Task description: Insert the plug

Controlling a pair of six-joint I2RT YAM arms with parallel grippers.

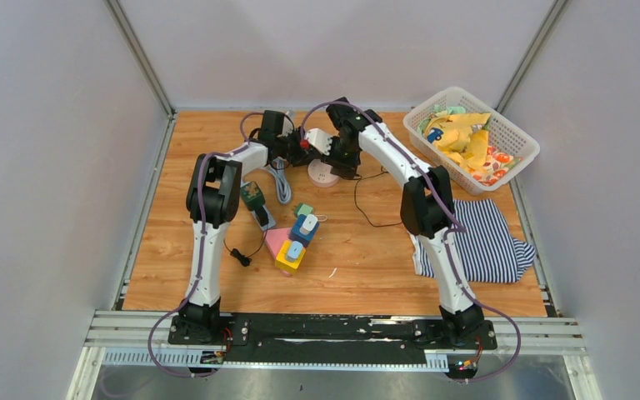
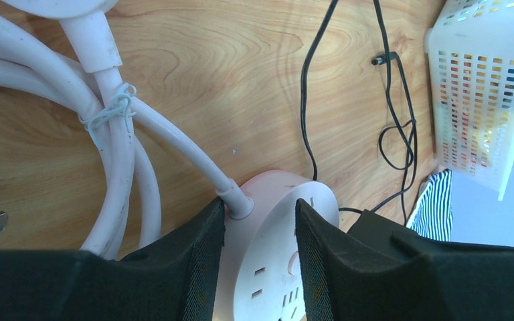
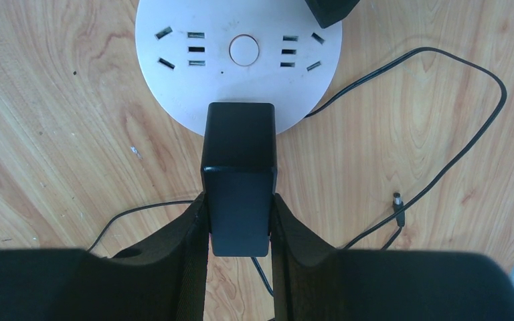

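Observation:
A round white-and-pink power strip (image 1: 321, 177) sits at the back middle, its socket face (image 3: 174, 87) filling the top of the right wrist view, white cable leaving its side. My left gripper is shut on this strip. My right gripper grips a black plug adapter (image 3: 239, 147), held over the lower edge of the socket face; whether it is inserted I cannot tell.
A white basket (image 1: 421, 117) of soft toys stands back right, above a striped cloth (image 1: 479, 242). Toy blocks (image 1: 292, 257), a coiled cable (image 1: 283, 190) and thin black wires lie around the middle. The front middle is fairly clear.

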